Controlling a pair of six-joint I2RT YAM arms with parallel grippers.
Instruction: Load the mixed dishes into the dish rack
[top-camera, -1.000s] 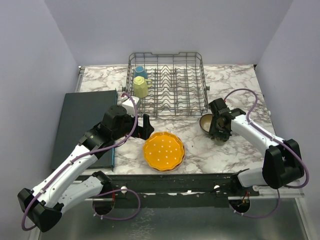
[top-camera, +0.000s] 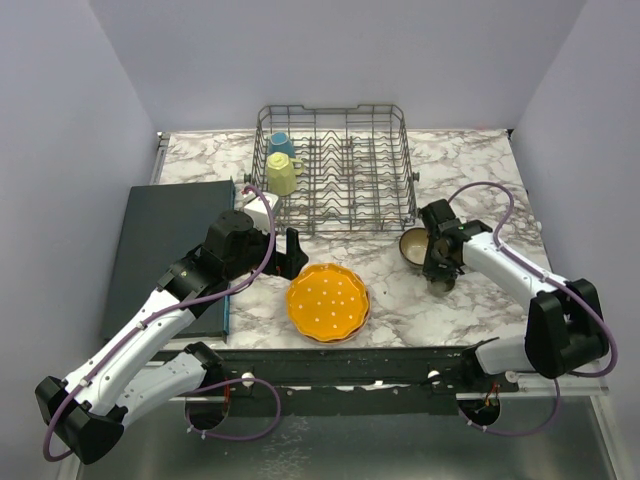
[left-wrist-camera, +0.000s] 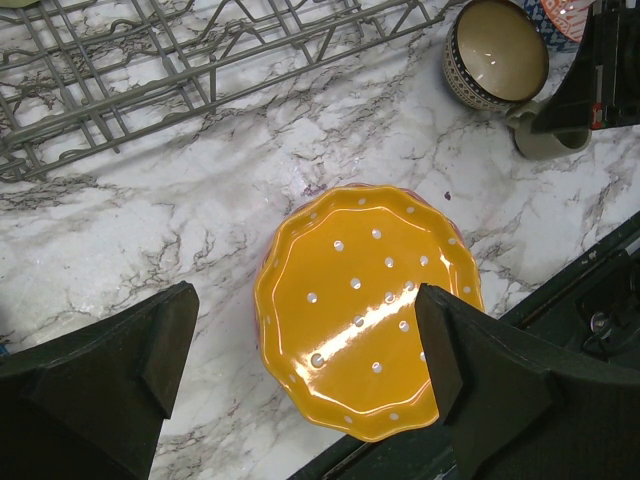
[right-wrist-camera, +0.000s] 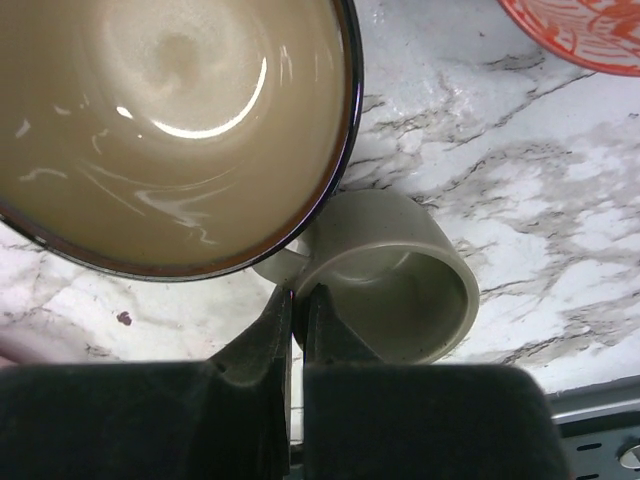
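Observation:
A grey-green mug (right-wrist-camera: 395, 285) stands on the counter in the right wrist view, its rim pinched between the fingertips of my right gripper. Its handle side touches a brown-tan bowl (right-wrist-camera: 180, 130), which overlaps part of it. From above, the right arm hides most of that mug. My left gripper stands open over a yellow dotted plate (left-wrist-camera: 365, 310), which lies on another dish at the counter's front. In the top view the wire dish rack (top-camera: 340, 228) holds a blue cup (top-camera: 281, 145) and a yellow-green mug (top-camera: 283, 174) at its left side.
A red-patterned bowl (right-wrist-camera: 590, 30) lies beyond the mug in the right wrist view. A dark flat board (top-camera: 160, 250) covers the left of the counter. Bare marble (left-wrist-camera: 200, 220) separates the rack from the yellow plate.
The left arm has stayed still.

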